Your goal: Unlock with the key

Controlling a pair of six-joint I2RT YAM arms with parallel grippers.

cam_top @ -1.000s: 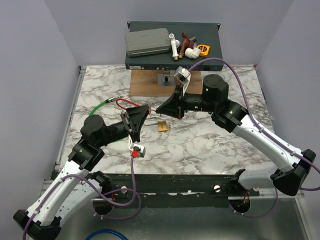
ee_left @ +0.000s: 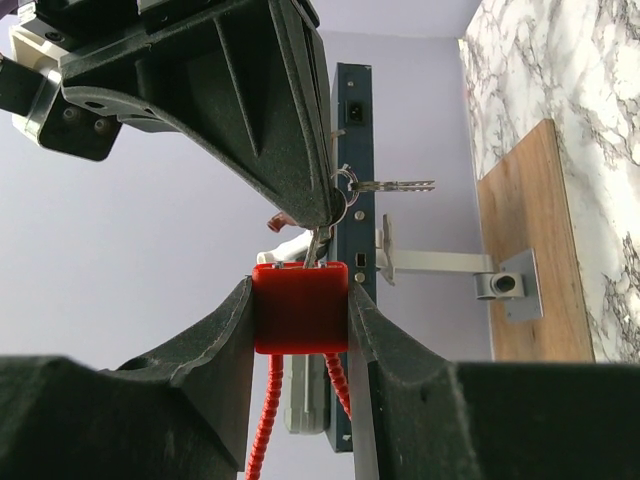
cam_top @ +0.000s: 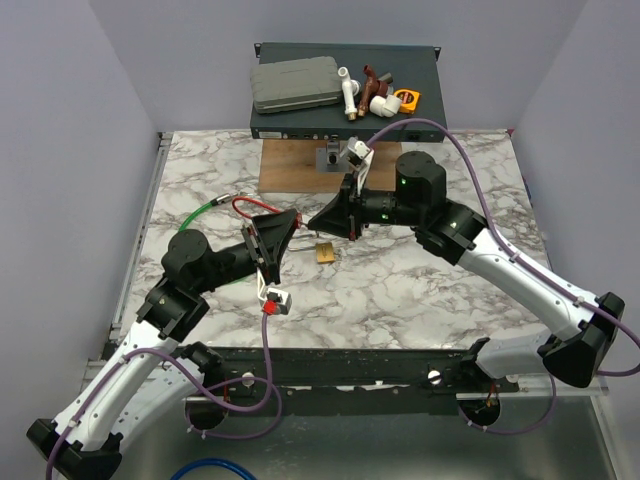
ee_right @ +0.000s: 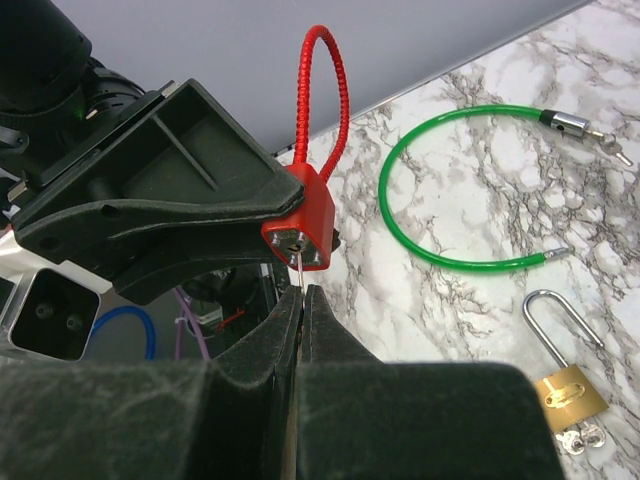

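Observation:
My left gripper is shut on the red lock body (ee_right: 300, 220), which has a red cable loop (ee_right: 320, 90) above it. My right gripper is shut on a thin key (ee_left: 318, 245), whose blade reaches the keyhole in the lock's face; how deep it sits I cannot tell. More keys (ee_left: 395, 186) hang from a ring at the right gripper's tip. In the top view both grippers meet above the middle of the table.
A brass padlock (ee_right: 570, 395) and a green cable lock (ee_right: 455, 262) lie on the marble table below. At the back are a wooden board (cam_top: 285, 165) and a dark shelf holding a grey case (cam_top: 295, 82), pipe fittings and a tape measure.
My right gripper has moved slightly left toward the red lock since a second ago. The left arm looks unchanged.

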